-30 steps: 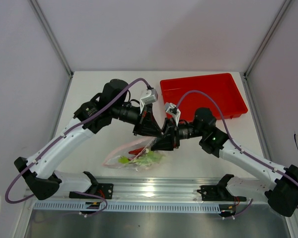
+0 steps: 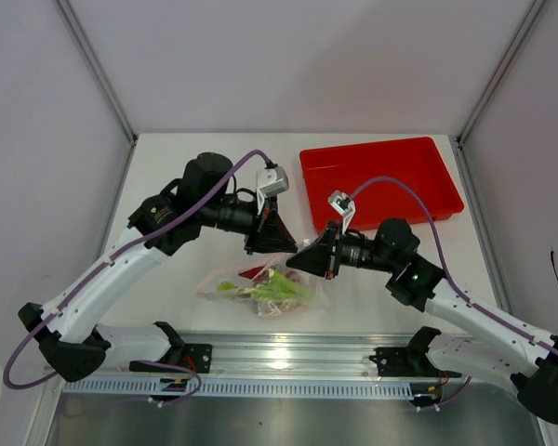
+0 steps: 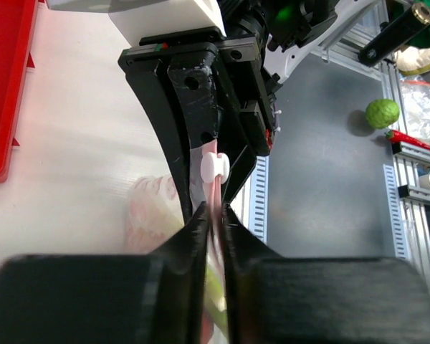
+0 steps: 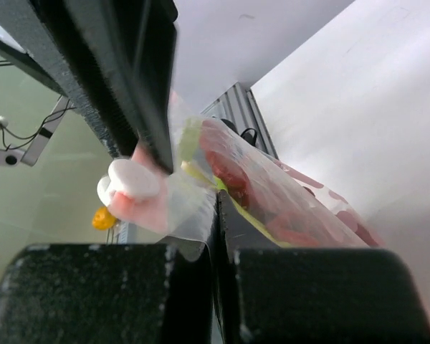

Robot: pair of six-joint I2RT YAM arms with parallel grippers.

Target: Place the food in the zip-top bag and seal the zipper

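Observation:
The clear zip bag (image 2: 274,293) with green, yellow and red food lies at the front centre, its top raised between my grippers. My left gripper (image 2: 288,243) is shut on the bag's top edge. In the left wrist view the pink zipper strip with its white slider (image 3: 215,166) runs up from those fingers toward the other gripper. My right gripper (image 2: 312,260) is shut just beside it; in the right wrist view the bag's clear edge (image 4: 190,211) reaches its fingertips, slider close by, but how firmly it is held is unclear.
An empty red bin (image 2: 377,177) stands at the back right. The white table (image 2: 172,158) is clear at the back left and right front. The table's front rail (image 2: 279,344) runs just below the bag.
Over the last second my right gripper has moved slightly back and right; the left has shifted slightly left, and the bag with them.

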